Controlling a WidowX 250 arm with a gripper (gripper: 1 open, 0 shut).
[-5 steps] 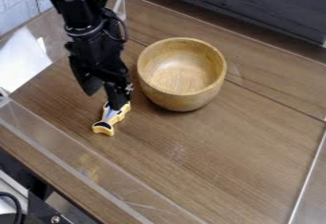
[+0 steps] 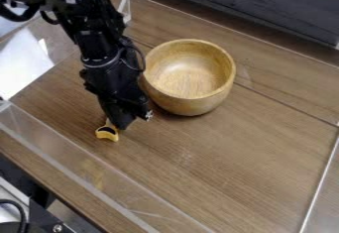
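Observation:
My black gripper (image 2: pixel 122 112) hangs low over the table at the left of the wooden bowl, its fingertips down at a small yellow-edged object (image 2: pixel 107 134) lying on the wood. The gripper covers most of that object, leaving its lower end in view. The shape of the fingers is dark, and whether anything sits between them is hidden.
A wooden bowl (image 2: pixel 188 76) stands just right and behind the gripper, close to the arm. The tabletop (image 2: pixel 239 168) is clear to the right and front. A clear panel edge runs along the lower left.
The gripper has moved down and slightly forward onto the small yellow-edged object, now hiding most of it. The bowl has not moved.

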